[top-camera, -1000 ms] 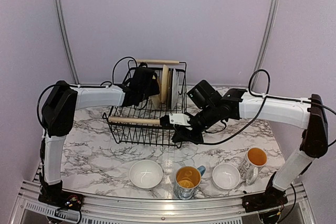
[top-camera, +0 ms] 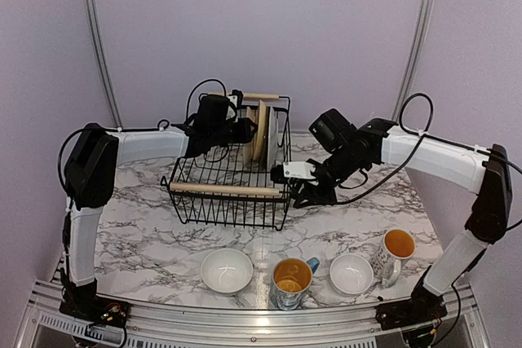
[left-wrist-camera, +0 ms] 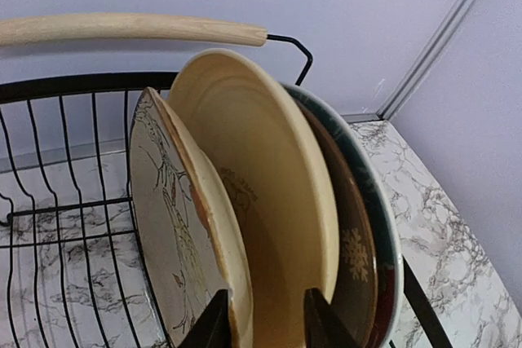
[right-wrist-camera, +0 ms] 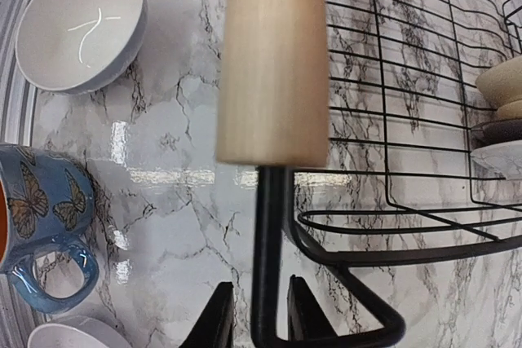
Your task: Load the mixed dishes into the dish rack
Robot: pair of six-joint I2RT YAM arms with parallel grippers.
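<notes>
Several plates (top-camera: pixel 259 132) stand upright at the right of the black wire rack (top-camera: pixel 200 211). My left gripper (top-camera: pixel 243 129) is over them, part open, its fingertips around the top edge of the cream-rimmed patterned plate (left-wrist-camera: pixel 175 218) or beside it. My right gripper (top-camera: pixel 302 189) is at the rack's front right corner, its fingers astride or near the black handle bend below the wooden handle (right-wrist-camera: pixel 272 63). A white bowl (top-camera: pixel 227 270), blue butterfly mug (top-camera: pixel 286 287), smaller white bowl (top-camera: pixel 351 275) and white mug (top-camera: pixel 383 262) stand in front of the rack.
The rack's left part is empty. Bare marble table shows left and right of the rack. Walls and metal rails border the workspace.
My left gripper has risen slightly and moved right along the plates. My right gripper has moved right and back, toward the end of the rack's front handle.
</notes>
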